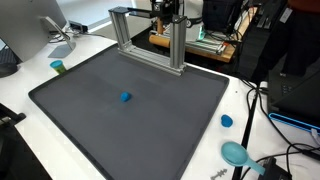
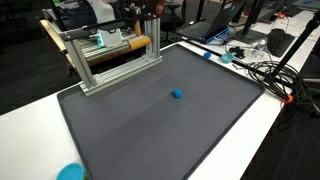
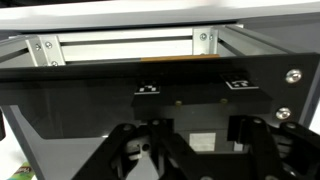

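In the wrist view my gripper is at the black front (image 3: 90,97) of a drawer-like unit with silver rails. Its two fingertips stand apart, with a dark handle-like piece (image 3: 200,102) between them. That piece is dark on dark, so its exact shape is hard to tell. The silver frame (image 1: 150,57) of the unit stands at the far edge of the grey board, and the arm reaches its top at the upper edge of exterior view 1. A small blue object (image 1: 125,97) lies on the board.
The grey board (image 1: 150,125) is otherwise clear. A turquoise-topped green cup (image 1: 58,67) stands to its left. A blue disc (image 1: 227,121) and a turquoise ladle-like item (image 1: 238,155) lie on the white table at the right, near dark cables. Shelving and other items crowd behind the frame.
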